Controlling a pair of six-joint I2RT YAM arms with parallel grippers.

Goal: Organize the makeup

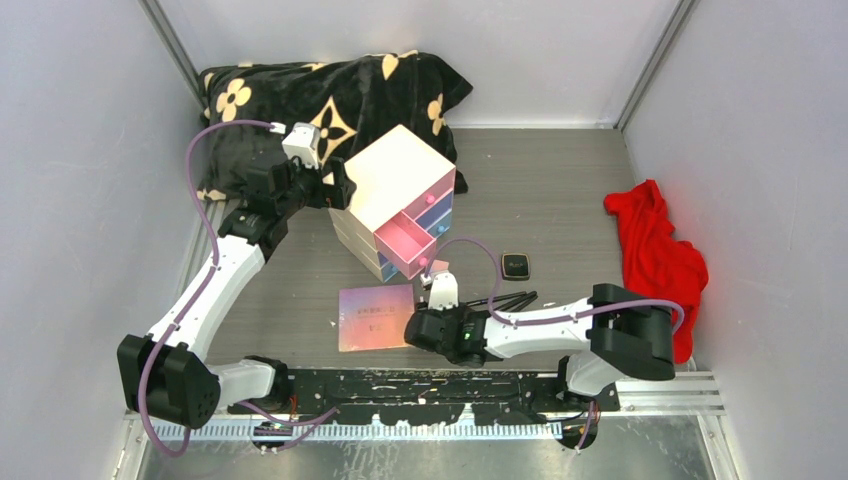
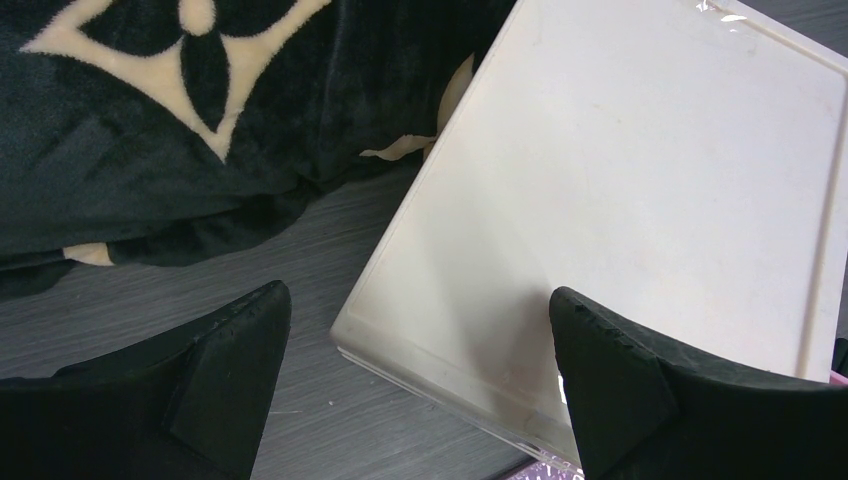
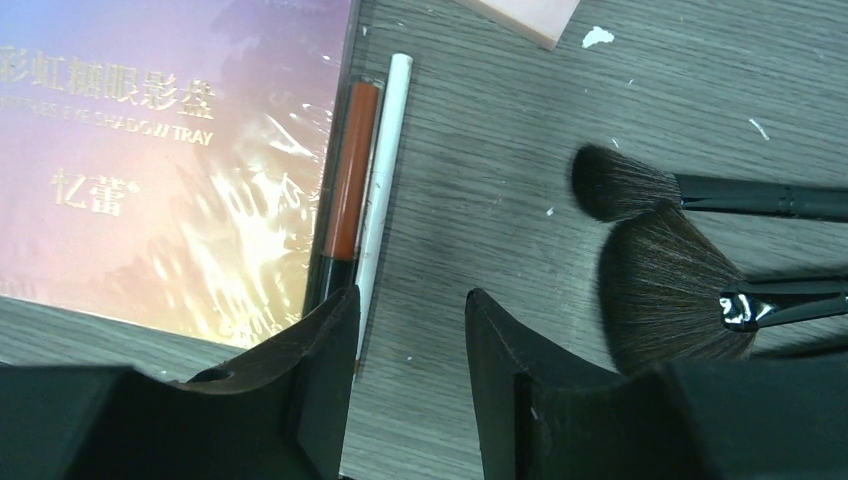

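The white drawer organizer (image 1: 390, 170) stands mid-table, a pink drawer (image 1: 405, 240) pulled out. My left gripper (image 1: 335, 185) is open over its top. My right gripper is part open, low over the table just right of the eyeshadow palette (image 3: 150, 170). Beside the palette lie a brown lip gloss tube with a black cap (image 3: 350, 170) and a white pencil (image 3: 390, 130), the latter under the left fingertip. Dark brushes (image 3: 740, 195) lie to the right; a pink item (image 3: 515, 15) lies behind.
A small black compact (image 1: 515, 266) lies right of the organizer. A red cloth (image 1: 645, 240) is at the right wall, a dark patterned cushion (image 1: 260, 100) at the back. The back right floor is clear.
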